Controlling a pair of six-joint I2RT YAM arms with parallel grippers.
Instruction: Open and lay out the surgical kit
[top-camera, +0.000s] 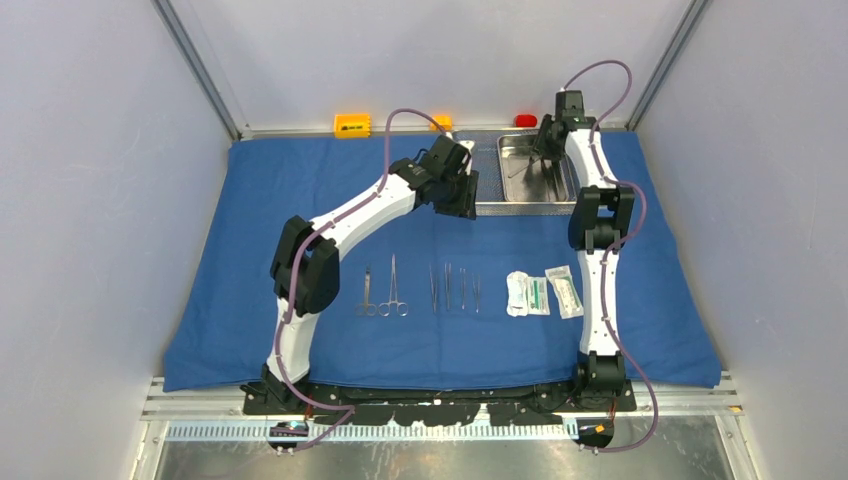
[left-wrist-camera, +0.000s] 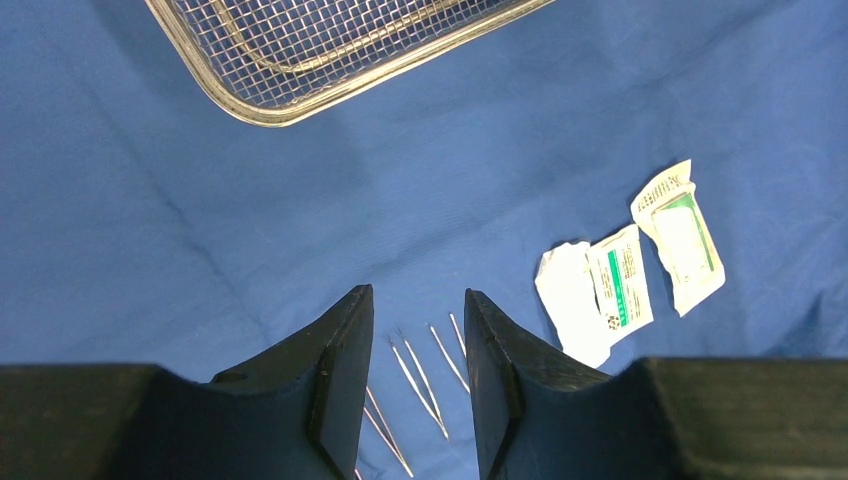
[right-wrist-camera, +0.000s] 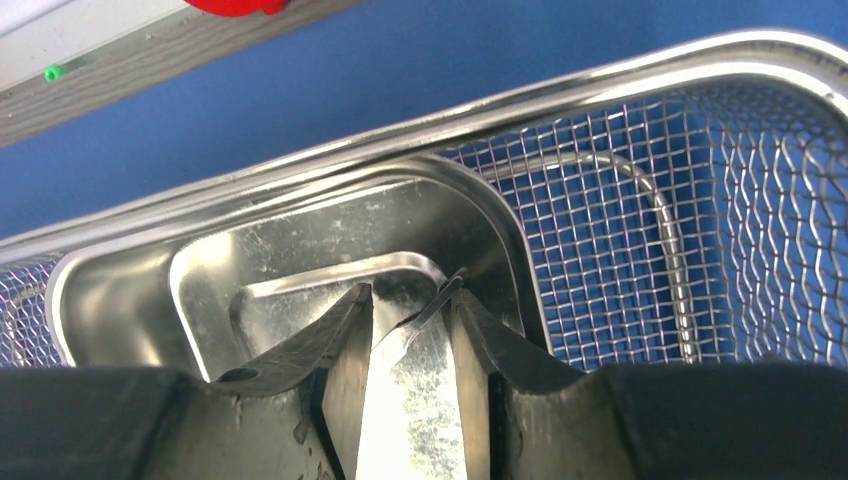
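Observation:
The shallow steel tray (right-wrist-camera: 215, 350) sits inside the wire mesh basket (right-wrist-camera: 620, 250) at the back right. A slim metal instrument (right-wrist-camera: 432, 312) lies slanted in the tray, its tip between my right gripper's fingertips. That right gripper is open over the tray, and the top view mostly hides it behind the arm. Beside the basket's front left corner, above bare cloth, my left gripper hangs open with a gap between its fingers and nothing held. Scissors (top-camera: 367, 292), a clamp (top-camera: 394, 288) and several thin instruments (top-camera: 447, 287) lie in a row near the front.
To the right of that row lie a white packet (top-camera: 517, 293), a green-striped packet (top-camera: 537, 295) and a larger slanted packet (top-camera: 564, 291). Small yellow (top-camera: 352, 125) and red (top-camera: 525, 120) bins stand along the back edge. Blue cloth on the left is clear.

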